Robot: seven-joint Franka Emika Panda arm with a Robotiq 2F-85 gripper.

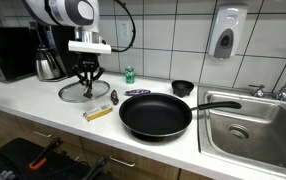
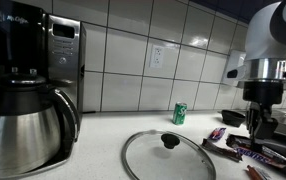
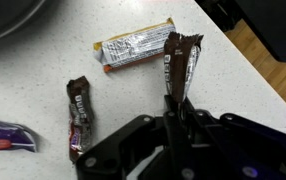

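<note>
A dark brown wrapped bar (image 3: 182,66) juts out from my gripper in the wrist view, and the fingers are shut on its near end. In exterior view 1 my gripper (image 1: 86,80) hangs over the clear glass lid (image 1: 71,95) on the left of the counter. On the counter lie a yellow-and-silver wrapped bar (image 3: 135,46) and a second dark bar (image 3: 80,115). Both are apart from the held bar. Right of them stands a black frying pan (image 1: 155,113), empty as far as shows.
Behind stand a green can (image 1: 130,75) and a small dark bowl (image 1: 183,88). A purple packet (image 1: 136,92) lies behind the pan. The pan's handle (image 1: 219,105) reaches toward the sink (image 1: 253,130). A coffee maker (image 2: 28,110) stands at the left end.
</note>
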